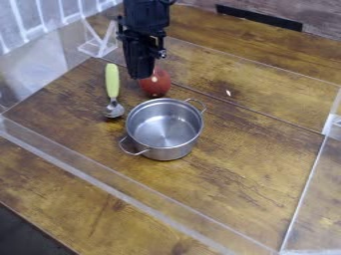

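Observation:
The black gripper hangs at the top centre, above and just left of a red round object, with nothing visible between its fingers; it looks shut. A spoon with a pale green handle lies to the left, its metal bowl toward the front. A steel pot with two side handles stands in front of the red object, empty.
Clear plastic walls border the wooden table on the left, front and right. The right and front parts of the table are clear, apart from a small white speck right of the red object.

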